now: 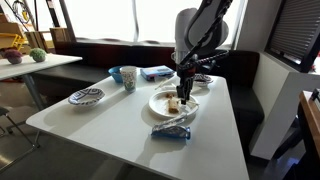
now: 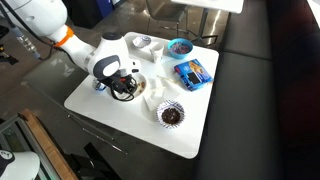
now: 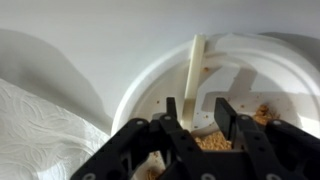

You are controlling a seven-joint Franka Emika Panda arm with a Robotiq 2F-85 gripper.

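In the wrist view, a white round plate [image 3: 143, 95] holds a thin, pale stick-like piece [image 3: 194, 70] and crumbly tan food [image 3: 215, 142]. My gripper is over the plate with its fingers apart. The stick's lower part shows between the fingers, nearer the left one; I cannot tell whether that finger touches it. Exterior view 1 has the gripper [image 1: 183, 98] low over the plate [image 1: 156, 109], beside a light brown piece of food [image 1: 173, 106].
In front of the plate lies a blue packet [image 1: 171, 131]. A patterned bowl [image 1: 87, 97], a cup [image 1: 129, 79] and a blue bowl [image 1: 116, 73] stand to the left. White crumpled paper [image 3: 45, 140] lies beside the plate. The table's front left is clear.
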